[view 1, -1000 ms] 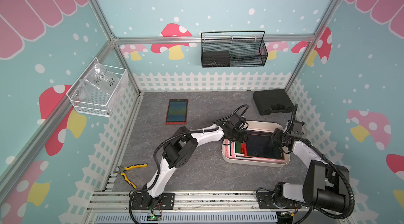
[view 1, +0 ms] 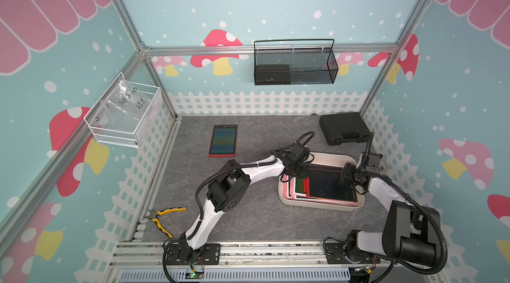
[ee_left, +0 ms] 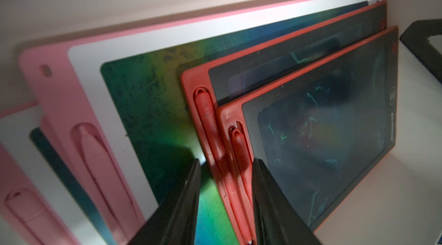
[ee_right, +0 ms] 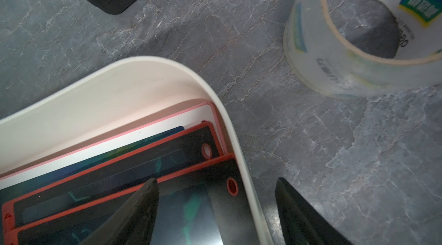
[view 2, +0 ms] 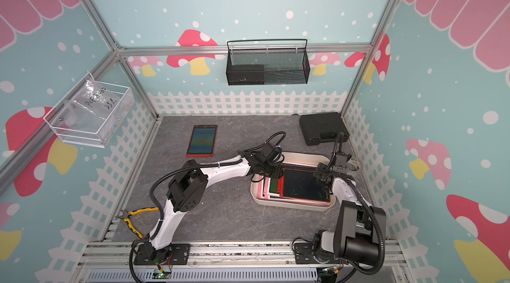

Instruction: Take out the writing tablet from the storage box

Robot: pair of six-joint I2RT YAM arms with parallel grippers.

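The cream storage box (view 1: 321,207) holds several writing tablets, stacked and overlapping. On top lies a red-framed tablet with a dark screen (view 1: 332,184); a second red-framed tablet (ee_left: 294,54) shows just behind it, over a pink-framed one (ee_left: 69,70). My left gripper is open above the tablets' left edges, the red frames and their pens showing between its fingers. At the box's right end my right gripper is open, its fingers on either side of the box wall and the top tablet's right corner. Contact cannot be judged.
Another red-framed tablet (view 1: 223,140) lies on the table at the back left. A black case (view 1: 345,127) stands behind the box, and a tape roll (ee_right: 363,33) sits right of it. Yellow-handled pliers (view 1: 162,219) lie front left. The table's middle left is clear.
The box with its tablets has shifted slightly left, and both grippers have moved slightly left as well.
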